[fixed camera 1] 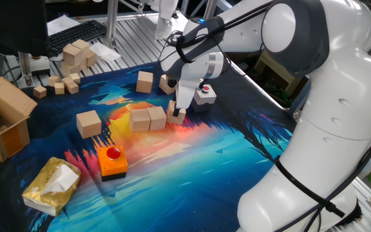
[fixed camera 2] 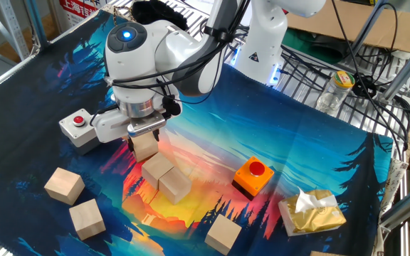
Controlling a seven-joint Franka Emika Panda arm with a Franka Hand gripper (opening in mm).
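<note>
Two wooden blocks stand side by side mid-mat, a left one [fixed camera 1: 140, 120] and a right one [fixed camera 1: 156, 118]. A third wooden block [fixed camera 2: 145, 148] is close to the end of this pair, on the arm's side. My gripper [fixed camera 2: 144, 139] points down over that third block, its dark fingertips at opposite sides of the block's upper part. Whether the fingers press on it or merely stand around it does not show. The block appears to rest on the mat, and the gripper body partly covers it in both views.
Loose blocks lie nearby: one [fixed camera 1: 89, 124] to the left, two behind. A grey box with a red button [fixed camera 1: 203, 98] stands close beside the gripper. The orange button box [fixed camera 1: 113, 162], tissue pack [fixed camera 1: 52, 186] and carton [fixed camera 1: 5, 119] are farther off. The mat's blue front is clear.
</note>
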